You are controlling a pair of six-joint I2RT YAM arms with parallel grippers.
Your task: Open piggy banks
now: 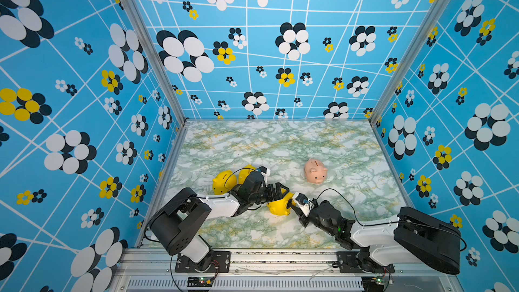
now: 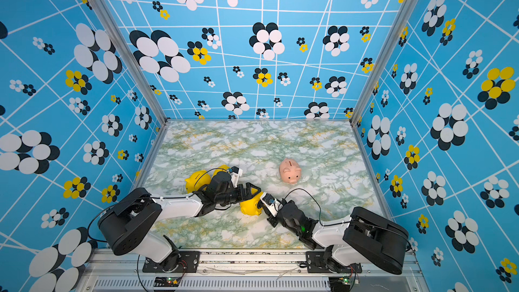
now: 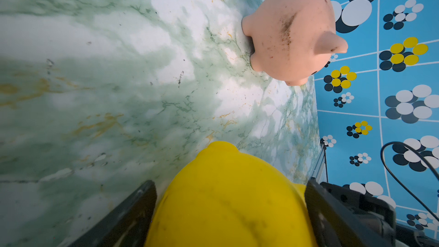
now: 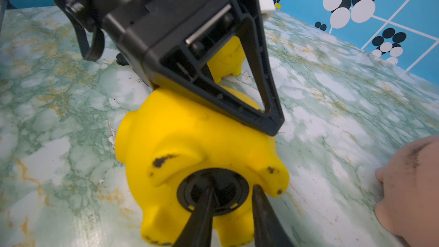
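Observation:
A yellow piggy bank (image 4: pixel 151 155) lies tipped on the marble table with its underside toward my right arm. Set in that underside is a round black plug (image 4: pixel 185 192) with a dark recessed middle. My left gripper is open around the bank, one finger (image 3: pixel 137 210) along each side of its body. My right gripper is part open, its two slim fingertips in front of the plug; the left one overlaps the plug's dark middle. Whether they touch it, I cannot tell. A pink piggy bank (image 1: pixel 315 171) stands upright farther back, apart from both grippers.
Two more yellow piggy banks, one on the left (image 1: pixel 223 182) and one partly hidden (image 1: pixel 247 172), stand behind the left arm. Free table (image 1: pixel 259 140) stretches along the back and right. Blue patterned walls enclose the table.

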